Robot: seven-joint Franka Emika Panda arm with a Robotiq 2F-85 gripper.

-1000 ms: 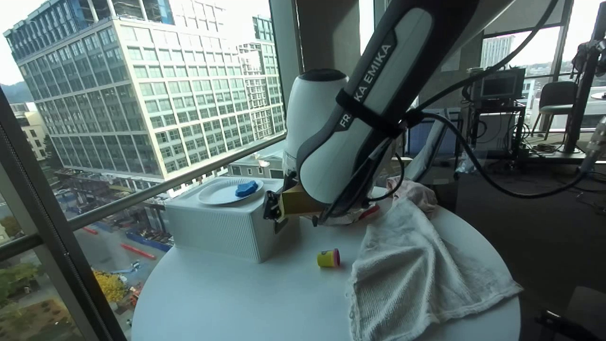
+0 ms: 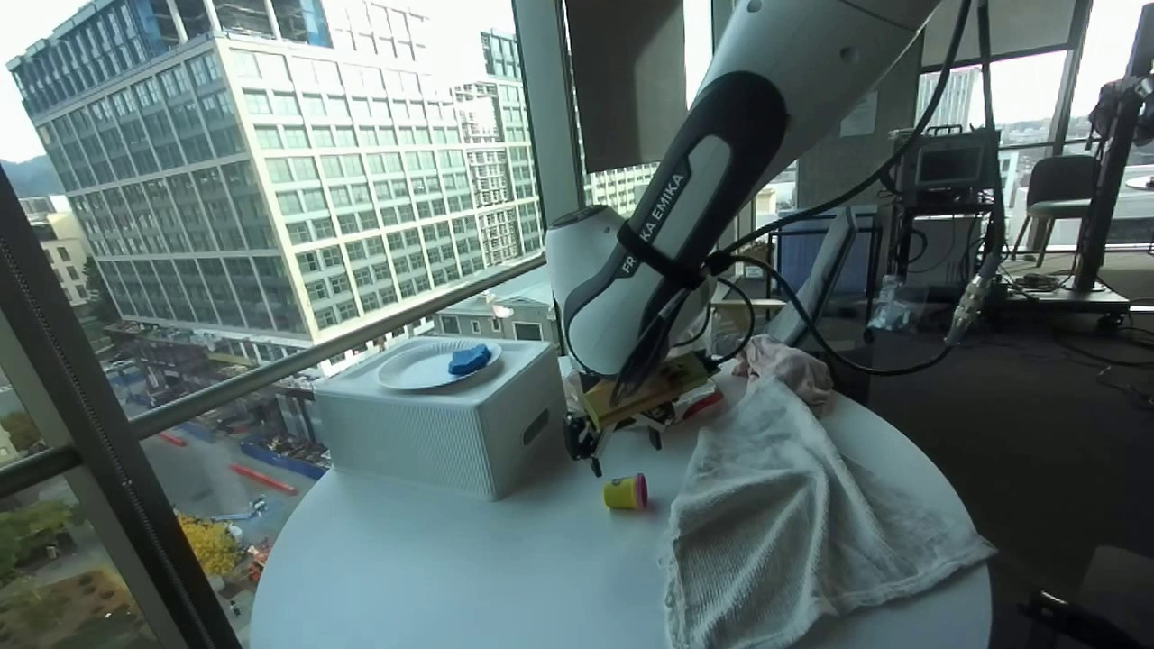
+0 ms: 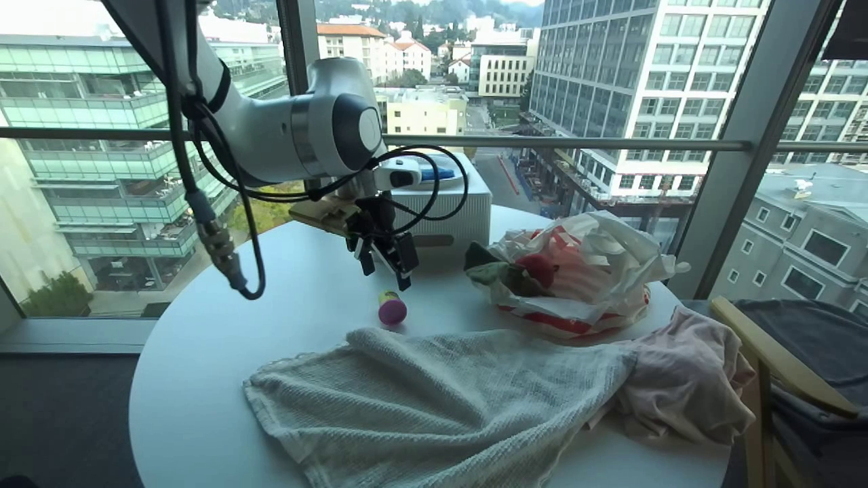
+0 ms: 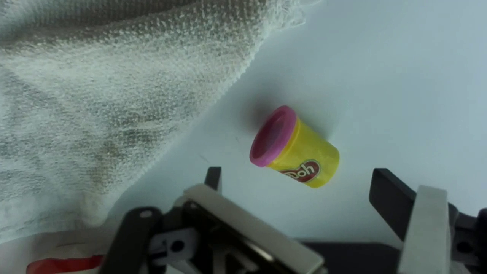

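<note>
A small yellow Play-Doh tub (image 2: 624,493) with a pink lid lies on its side on the round white table (image 2: 433,562). In the wrist view the tub (image 4: 306,155) shows its lid towards the upper left, ahead of the fingertips. My gripper is open, its two fingers wide apart with nothing between them. From the second exterior view, the gripper (image 3: 384,280) hangs just above and behind the tub (image 3: 392,309), apart from it.
A white ribbed box (image 2: 411,443) bears a paper plate (image 2: 406,370) with a blue lump (image 2: 470,359). A crumpled grey-white cloth (image 3: 456,398) lies close beside the tub. A plastic bag (image 3: 602,260) with a plush-like item stands at the table's edge. Bare table lies in front of the box.
The arm has swung away from the box and come lower, bringing the gripper closer to the tub. Tub, box, plate and cloth have stayed in place.
</note>
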